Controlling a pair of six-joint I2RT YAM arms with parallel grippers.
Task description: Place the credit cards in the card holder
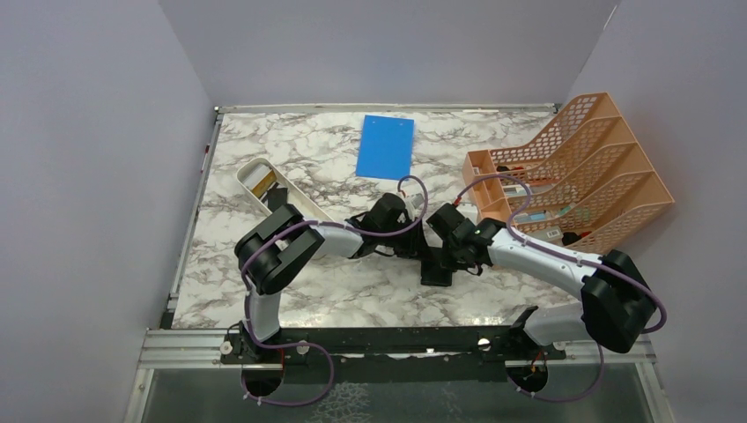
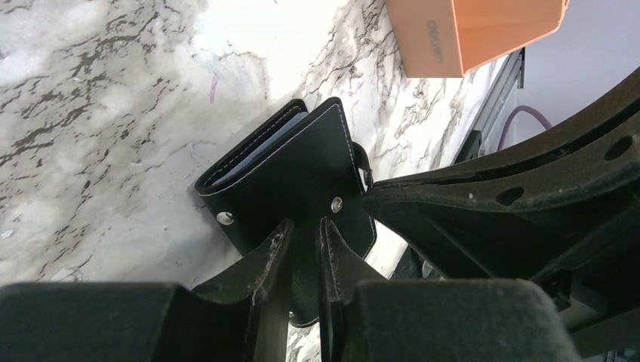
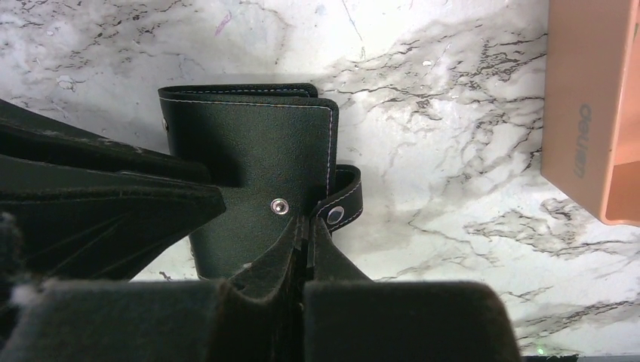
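Note:
The black card holder (image 3: 249, 136) lies folded on the marble table, with a pale layer (image 2: 264, 139) showing between its covers. Its strap (image 3: 349, 197), bearing a metal snap, curls up at the right edge. Over the holder's left part, my left gripper keeps its fingers a narrow gap apart; black leather shows in the gap, but whether it is pinched I cannot tell. Shut at the strap, my right gripper has its tips against or just beside it, nothing visible between them. No loose credit card can be made out.
A pale long tray (image 1: 310, 208) at the left holds a yellow item (image 1: 262, 183) and a dark one. Farther back lies a blue sheet (image 1: 385, 146). An orange rack (image 1: 617, 185) stands at the right. Bare table lies in front of and left of the holder.

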